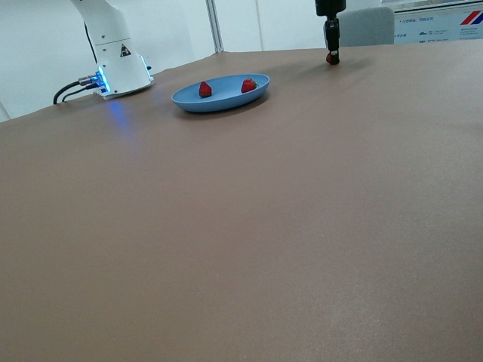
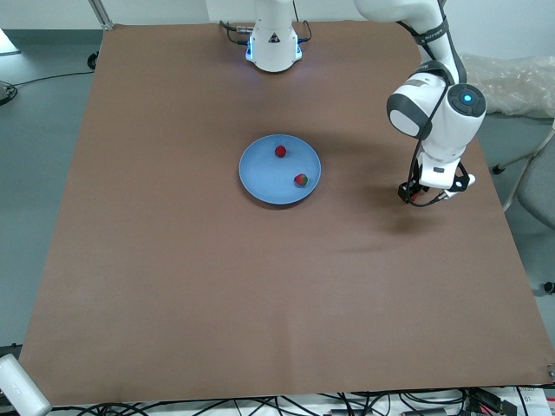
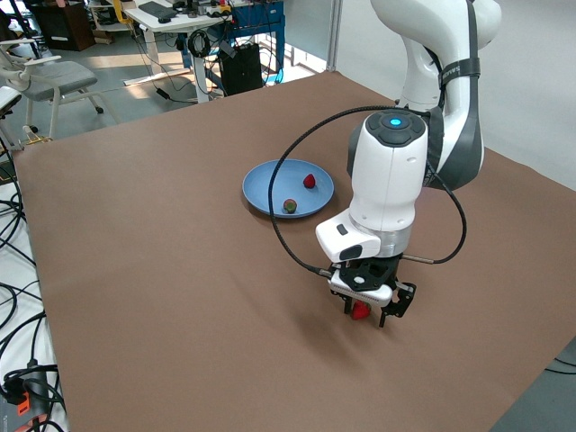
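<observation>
A blue plate [image 2: 260, 178] [image 1: 220, 105] [image 3: 261, 189] holds two strawberries, one [image 2: 280, 151] [image 1: 204, 90] [image 3: 309, 181] farther back and one [image 2: 301, 179] [image 1: 249, 85] [image 3: 290, 205] nearer the rim. Away from the plate, toward the table's right side in the left camera, my gripper [image 3: 364, 315] is low over the tabletop, with a third strawberry [image 3: 360, 310] [image 1: 330, 58] at its fingertips, mostly hidden by the gripper in the left camera view. Whether the fingers are closed on it I cannot tell.
The brown table [image 2: 260, 295] is otherwise mostly bare. The white arm base [image 2: 273, 48] stands at the back edge. Cables lie beyond the front edge, and a grey chair [image 2: 538, 182] stands past the right edge.
</observation>
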